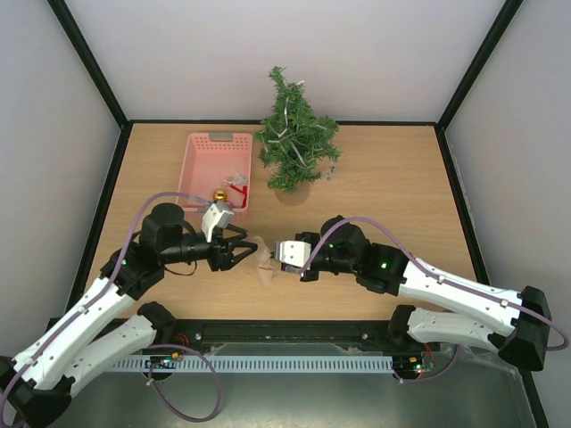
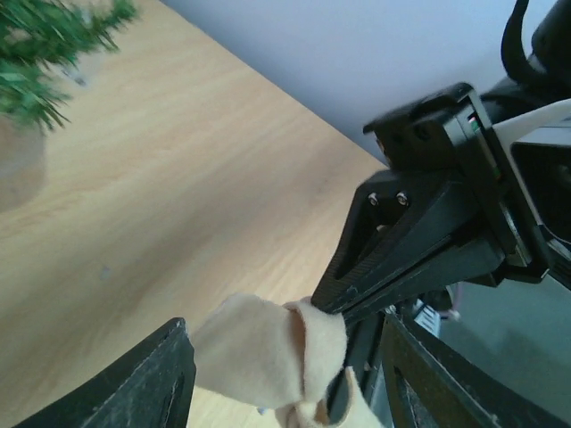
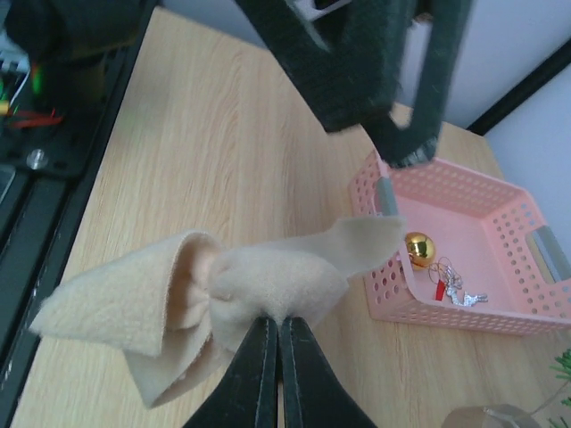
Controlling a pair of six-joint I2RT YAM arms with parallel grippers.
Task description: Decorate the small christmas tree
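The small Christmas tree [image 1: 294,138] stands in its pot behind the arms, at the back middle of the table. A piece of beige cloth [image 3: 277,281] sticks out from the tips of my right gripper [image 1: 276,254], which is shut on it. In the left wrist view the same cloth [image 2: 245,352] spreads between the two parted fingers of my left gripper. That gripper is open and faces the right one; whether its pads touch the cloth I cannot tell.
Left of the tree, a pink basket [image 1: 191,174] holds a gold ball [image 1: 220,195] and several small ornaments, some red. The table's right side [image 1: 401,192] is bare. Both arms meet closely over the middle front, leaving a small gap.
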